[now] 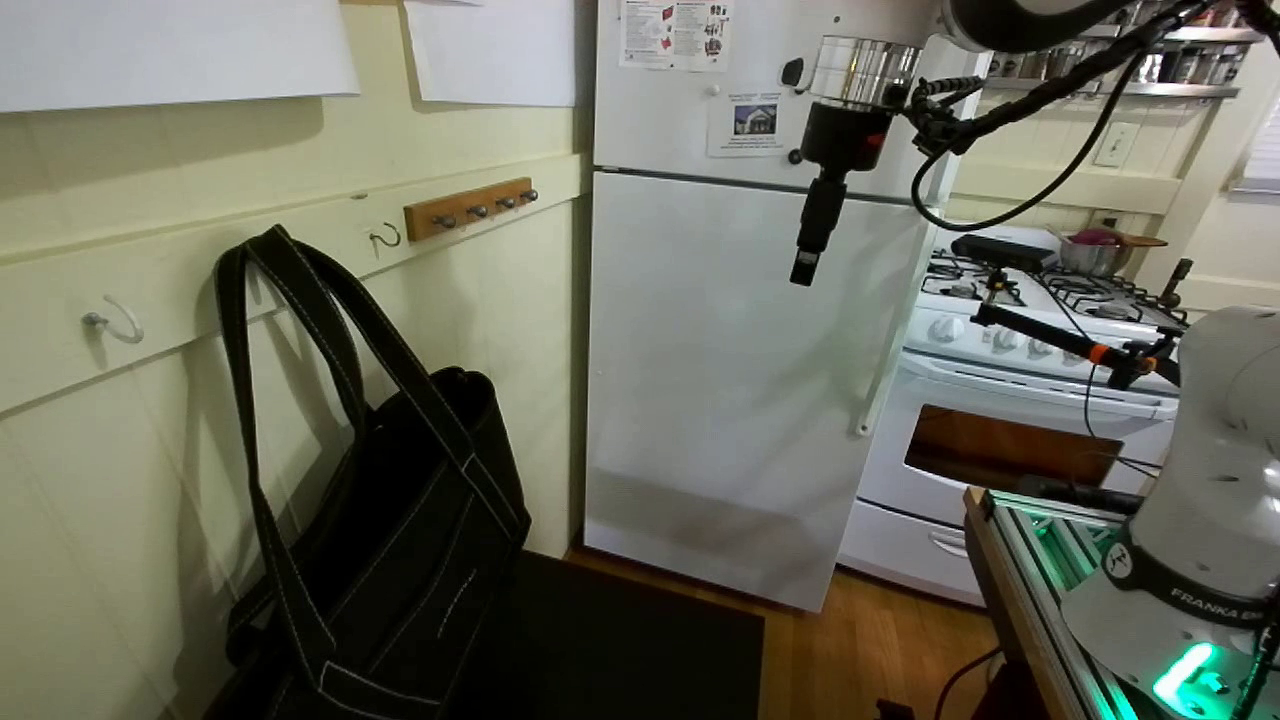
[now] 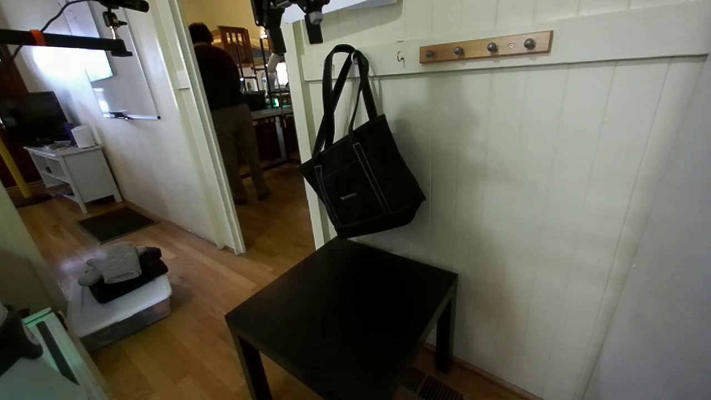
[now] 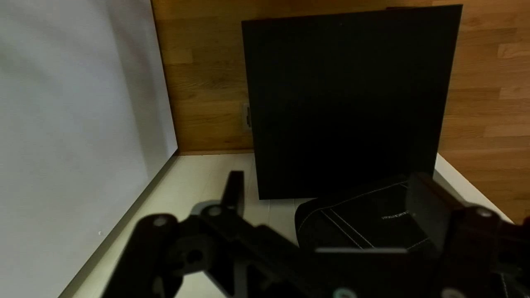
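A black tote bag with white stitching (image 2: 363,183) hangs by its handles from the wall rail, tilted, its body just above a black table. In exterior view 1 the bag (image 1: 414,528) fills the lower left, with its handles looped up against the rail. My gripper (image 1: 806,266) points down in front of the fridge, well to the right of the bag and apart from it. From the wrist, the gripper is open with its fingers spread, nothing held between them; part of the bag (image 3: 367,216) shows far below.
The black table (image 2: 346,286) has a bare top. A wooden peg rack (image 1: 470,209), a small hook (image 1: 385,236) and a white hook (image 1: 116,322) are on the wall. The fridge (image 1: 720,384) stands close behind my gripper; a stove (image 1: 1020,384) is to its right.
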